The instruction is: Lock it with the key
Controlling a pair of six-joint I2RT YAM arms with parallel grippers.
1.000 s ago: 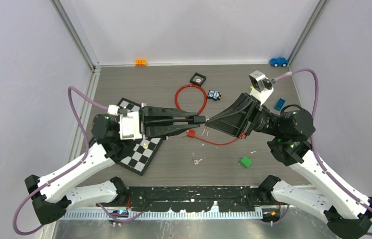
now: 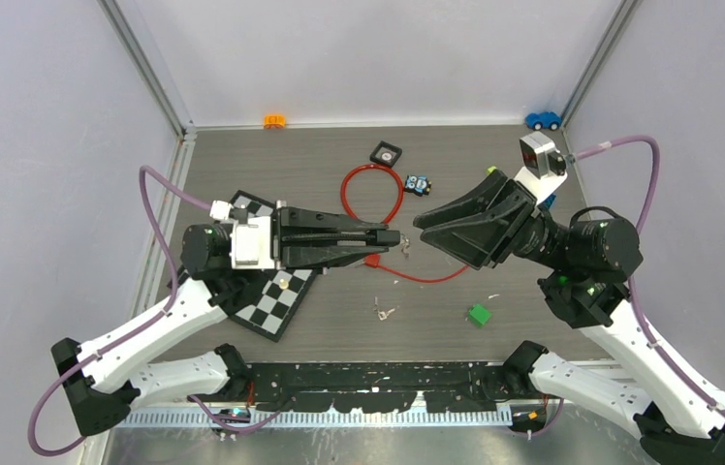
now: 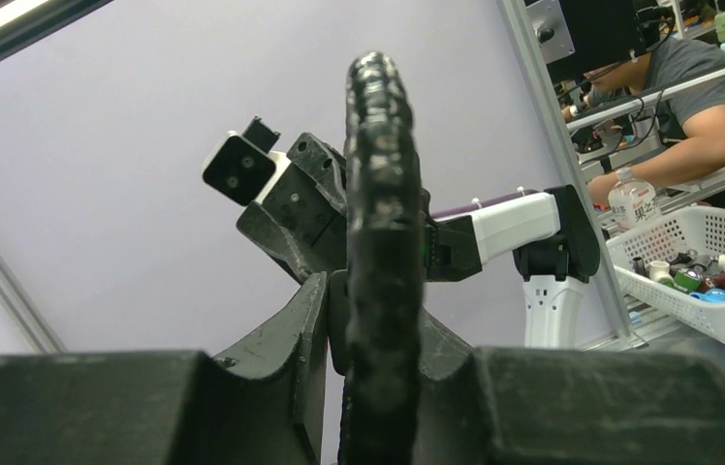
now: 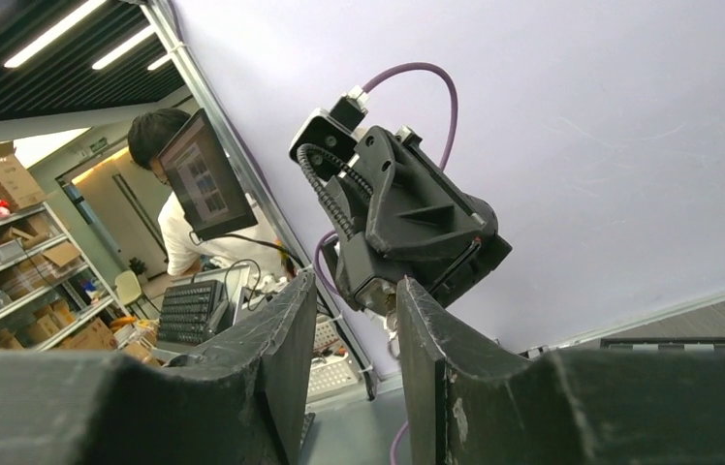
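Note:
A black lock body (image 4: 375, 293) sits in the tips of my left gripper (image 2: 381, 235), which is shut on it. Its ribbed black cable (image 3: 383, 242) rises large and blurred up the middle of the left wrist view. At the lock's end small metal keys (image 2: 405, 244) dangle; in the right wrist view the keys (image 4: 394, 334) are partly hidden by my finger. How deep a key sits in the lock cannot be seen. My right gripper (image 2: 419, 229) faces the lock from the right, a short gap away, open and empty.
Below on the table lie a red cable loop (image 2: 346, 194), another set of keys (image 2: 384, 312), a green block (image 2: 478, 315) and a checkered board (image 2: 271, 310). Small toys stand farther back. Around both grippers the air is free.
My right gripper has drawn back to the right from the lock's end and its fingers have parted. The keys now show in the gap. My left gripper has hardly moved.

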